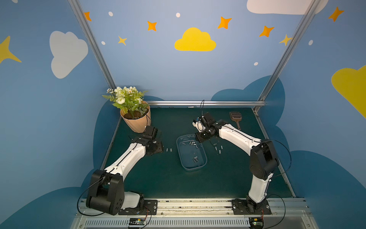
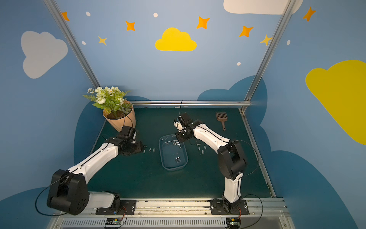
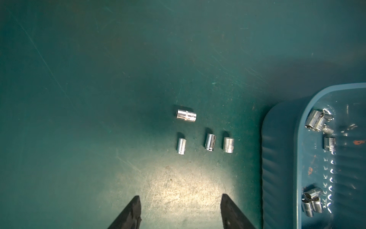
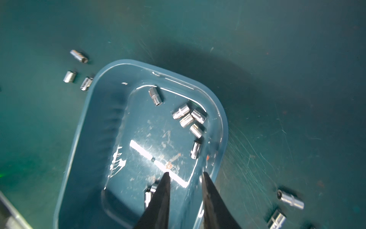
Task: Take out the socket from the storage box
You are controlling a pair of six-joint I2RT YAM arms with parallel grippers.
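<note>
The blue-grey storage box (image 1: 200,160) sits mid-table holding several silver sockets (image 4: 186,120), clustered at its back and lower down. My right gripper hangs over the box's back right, part open, with nothing visible between its fingers. My left gripper is open above the table left of the box, near several loose sockets (image 3: 210,142); nothing is between its fingers.
More loose sockets (image 4: 290,199) lie right of the box. A flowerpot (image 1: 133,122) stands at the back left and a slotted scoop (image 2: 221,120) at the back right. The back middle and front table are clear.
</note>
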